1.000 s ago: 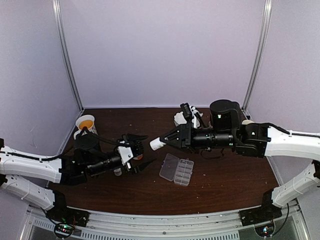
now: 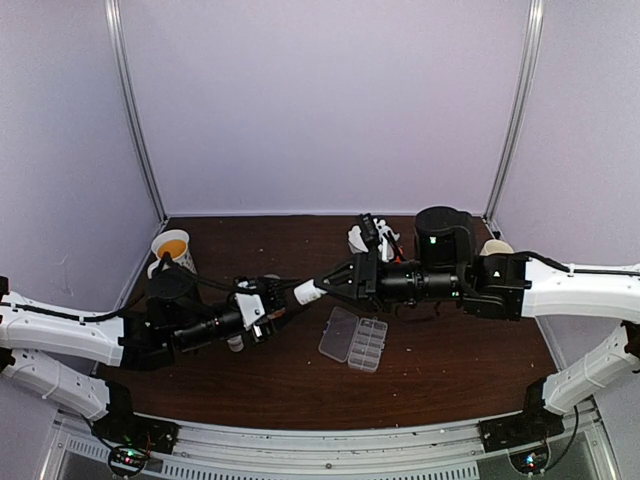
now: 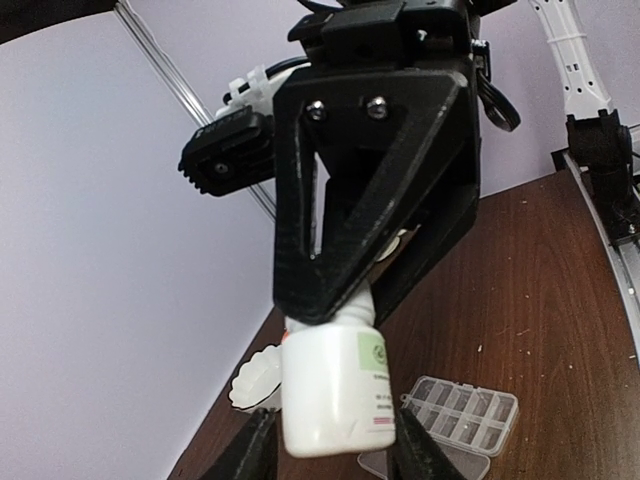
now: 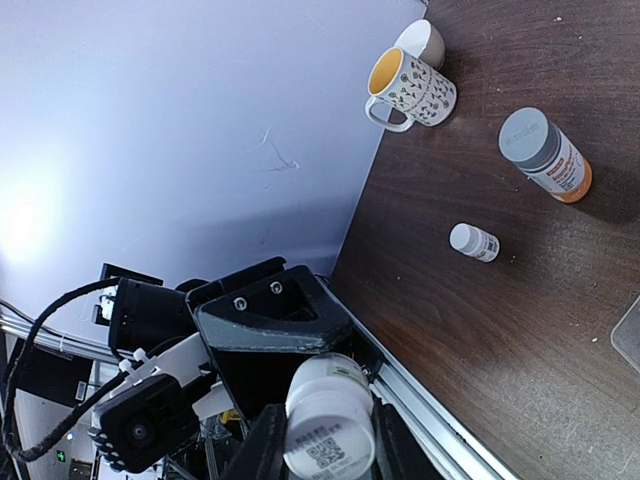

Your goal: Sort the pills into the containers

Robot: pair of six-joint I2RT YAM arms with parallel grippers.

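A white bottle point(image 2: 308, 292) is held above the table between the two arms. My right gripper point(image 2: 326, 284) is shut on one end of it; in the left wrist view, its black fingers point(image 3: 370, 200) close around the bottle's neck. The left gripper has its fingers spread on either side of the other end, close to the bottle's sides, and whether they touch is hard to tell. Below lies a clear pill organizer point(image 2: 367, 345) with several compartments, its lid point(image 2: 339, 333) folded open. On the table stand a grey-capped bottle point(image 4: 545, 155) and a small white bottle point(image 4: 475, 242).
A patterned mug point(image 4: 420, 92) with a yellow inside and a white cup point(image 4: 428, 42) stand at the table's left back. Toward the back lies a white scalloped dish point(image 3: 257, 378). The front of the brown table point(image 2: 450, 370) is clear, and a pale cup stands at the right back.
The left gripper's fingers have come closer together and now flank the bottle's end. The right arm has shifted slightly left with the bottle, closing the gap between the grippers.
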